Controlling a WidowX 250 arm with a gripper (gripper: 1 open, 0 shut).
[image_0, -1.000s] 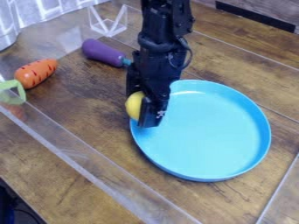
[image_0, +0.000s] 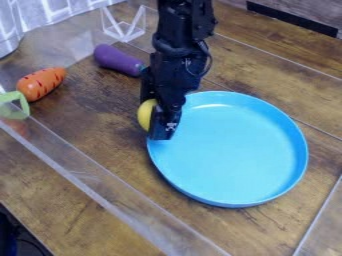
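Observation:
My black gripper (image_0: 166, 118) hangs over the left rim of a blue plate (image_0: 230, 150), its fingers around a yellow object (image_0: 146, 116) that shows just left of the plate. The dark fingers hide much of the object, so whether they are shut on it cannot be told.
A purple eggplant (image_0: 116, 58) lies behind, to the upper left. An orange carrot (image_0: 40, 83) and a green item (image_0: 11, 104) are at the far left. Bare wooden table (image_0: 267, 50) shows at the upper right and in the left foreground.
The gripper and the yellow object have shifted slightly left. The plate looks very slightly shifted as well.

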